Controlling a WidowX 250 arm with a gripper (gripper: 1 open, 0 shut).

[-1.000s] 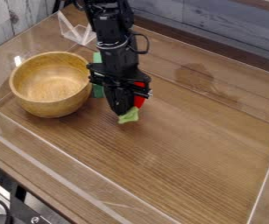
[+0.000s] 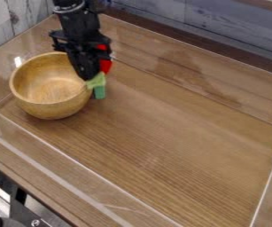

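The black robot arm with its gripper is at the upper left, over the rim of a large tan wooden bowl. Below the gripper is a light green object, with a darker green piece under it beside the bowl. A red object shows just behind the gripper. Whether the fingers are closed on the light green object is unclear.
The wooden table is clear across the middle and right. A wall panel runs along the back, and the table's edge is at the lower left.
The arm and gripper have moved left and back toward the bowl, with the light green object moving the same way from the middle of the table.
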